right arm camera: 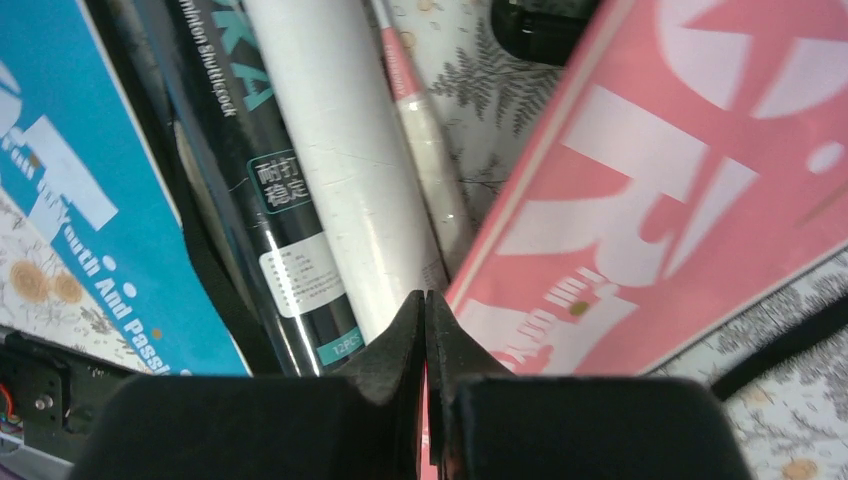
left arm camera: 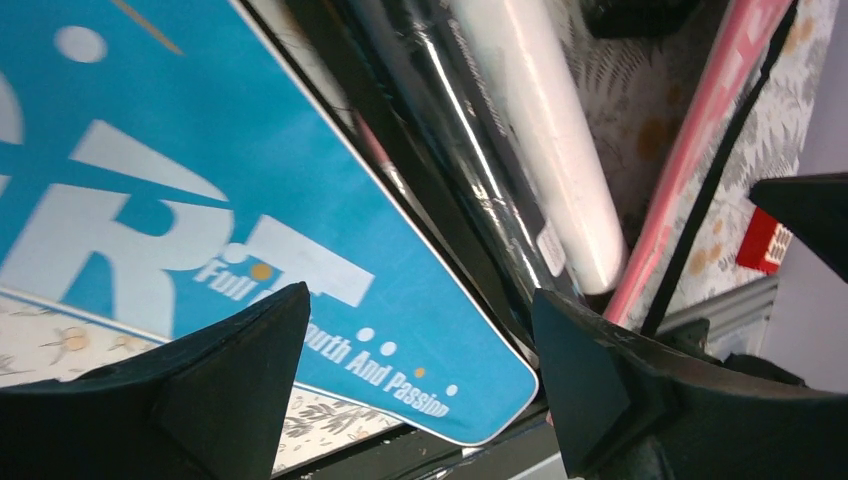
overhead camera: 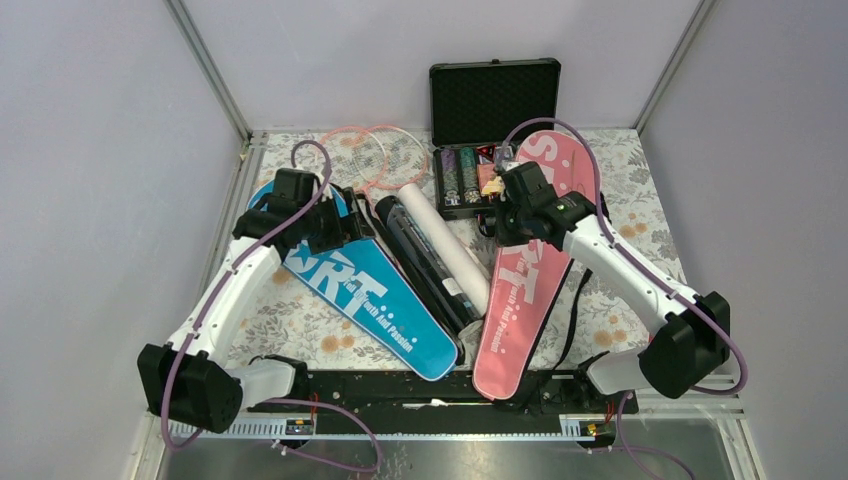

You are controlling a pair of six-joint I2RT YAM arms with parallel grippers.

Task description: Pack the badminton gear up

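A blue racket bag lies slanted on the left, with white lettering. Over its upper part my left gripper hovers; its fingers stand partly open with nothing between them. Between the bags lie a dark shuttlecock tube and a white tube. The pink racket bag is at the right, its lower end near the front edge. My right gripper is shut, with a thin pink strip of this bag showing between its fingers. Two rackets lie at the back, pink-framed.
An open black case of chips and cards stands at the back; my right arm and the pink bag hide its right part. A red object lies at the right. The flowered table is otherwise clear at the right side.
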